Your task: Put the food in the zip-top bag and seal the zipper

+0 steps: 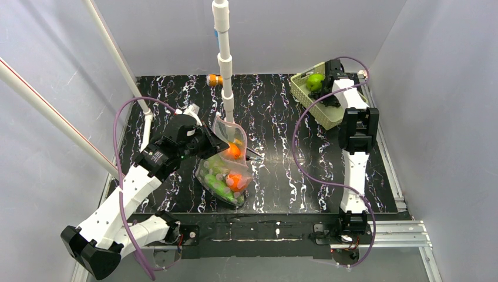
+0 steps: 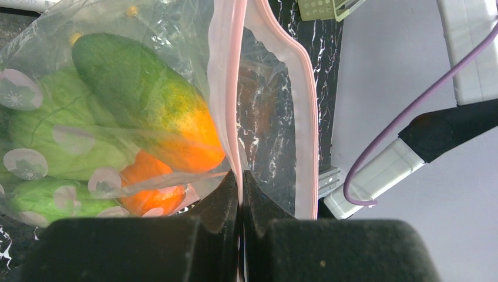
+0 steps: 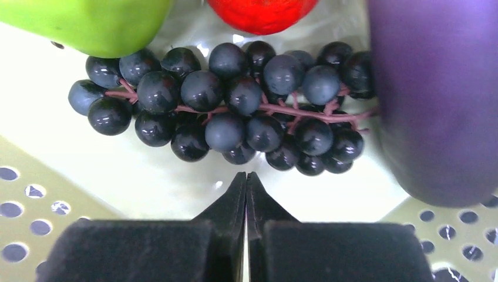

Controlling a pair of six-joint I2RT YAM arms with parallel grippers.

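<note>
The clear zip top bag stands on the dark table with green and orange food inside. Its pink-edged mouth gapes, and my left gripper is shut on one edge of it. Through the plastic in the left wrist view show a green-orange mango-like fruit and an orange item. Over the basket at the back right, my right gripper is shut, nothing seen between its fingertips. A bunch of dark grapes lies in the basket just ahead of those tips, apart from them in the picture.
Around the grapes lie a green fruit, a red item and a purple one. A white pole rises behind the bag, an orange-and-white object beside it. Between bag and basket the table is clear.
</note>
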